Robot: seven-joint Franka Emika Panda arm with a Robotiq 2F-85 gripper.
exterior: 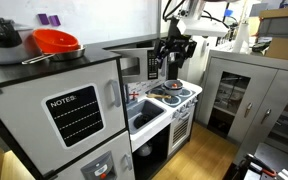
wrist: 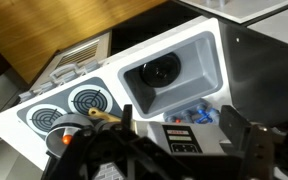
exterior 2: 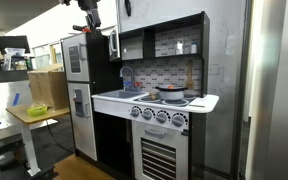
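Note:
My gripper is open over the toy kitchen, its dark fingers (wrist: 141, 150) spread wide and nothing held. In the wrist view the grey sink (wrist: 174, 72) lies beyond the fingertips, with the black and white stove burners (wrist: 90, 98) to its left. A pan with orange contents (wrist: 72, 132) sits on the stove, a wooden utensil beside it. Exterior view 1 has the gripper (exterior: 164, 50) high in front of an open grey cabinet door (exterior: 130, 68). The pan (exterior: 173, 86) shows on the stove there too.
A fridge unit (exterior: 76, 115) stands beside the sink, with a red bowl (exterior: 54, 40) and pots on top. The upper cabinets are close to the arm. Open wooden floor (exterior: 206, 155) lies in front of the kitchen.

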